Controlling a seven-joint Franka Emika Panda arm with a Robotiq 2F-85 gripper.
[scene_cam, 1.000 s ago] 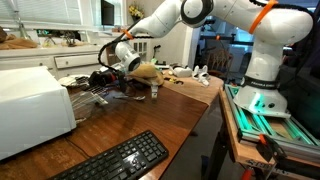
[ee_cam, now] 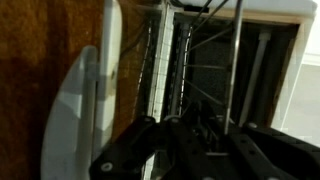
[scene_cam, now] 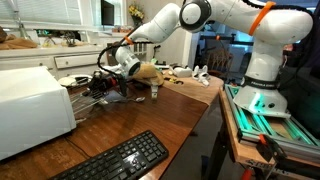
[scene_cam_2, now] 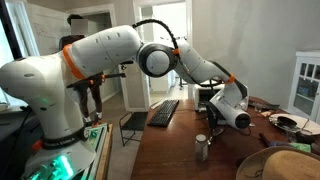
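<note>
A white box-shaped appliance stands at the left of exterior view 1, its open side facing the arm. Thin wire rack bars show in front of that opening. My gripper is low at this opening. In the wrist view, the dark gripper points into a dark interior with wire bars, and a shiny metal rod runs down to the fingers. The fingers are shut with something between them, seemingly this rod of the rack; the exact contact is lost in shadow. A white curved part lies at the left.
A black keyboard lies on the wooden table near its front edge. A small metallic cup stands apart from the arm. A round tan object and other clutter fill the far end. The table's middle is mostly clear.
My wrist has shifted slightly left and downward, towards the white appliance. The rack bars look slightly moved with it. The keyboard and cup are where they were.
</note>
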